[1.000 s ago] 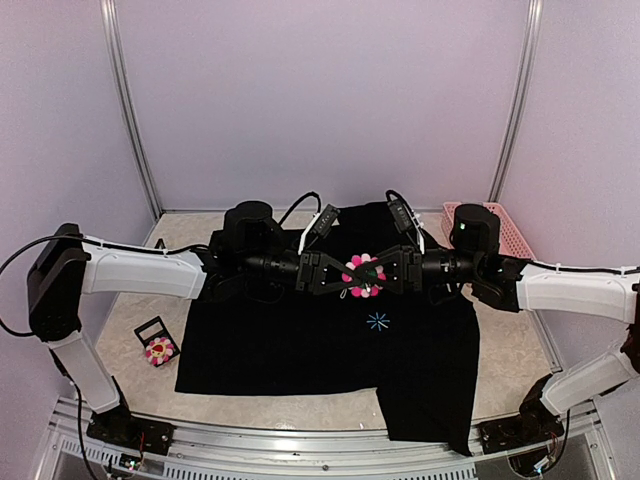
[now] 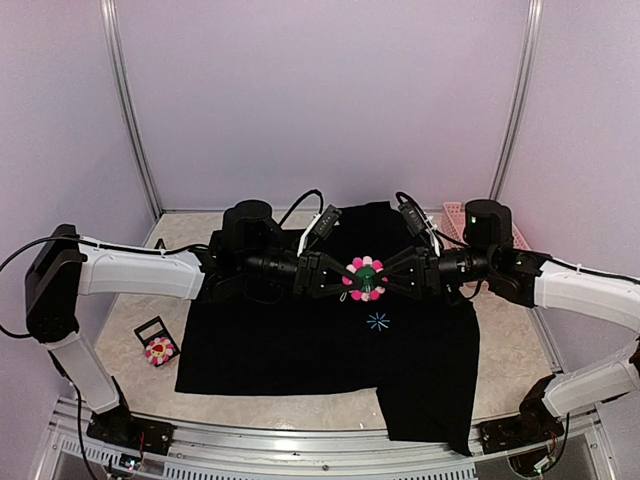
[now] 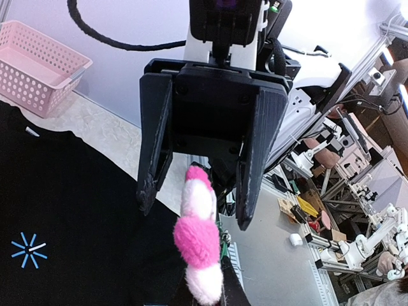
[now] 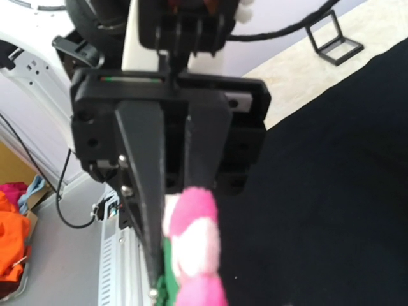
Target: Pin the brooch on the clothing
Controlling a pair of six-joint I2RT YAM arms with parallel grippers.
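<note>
A pink-and-white plush flower brooch is held above the dark shirt, its green back and metal pin upward. From the left, my left gripper is shut on it. In the right wrist view the left gripper's fingers run down to the petals and green backing. My right gripper faces it from the right. The left wrist view shows the right gripper's fingers spread apart on either side of the upper petals. Whether they touch the pin is hidden.
A second flower brooch lies beside a small black frame at the left. At the back right stands a pink basket. A blue starburst mark shows on the otherwise bare shirt front.
The right gripper has shifted slightly rightward, and its arm has tilted a little. Its fingers look wider apart over the brooch. The left arm has stayed still; the brooch has barely moved.
</note>
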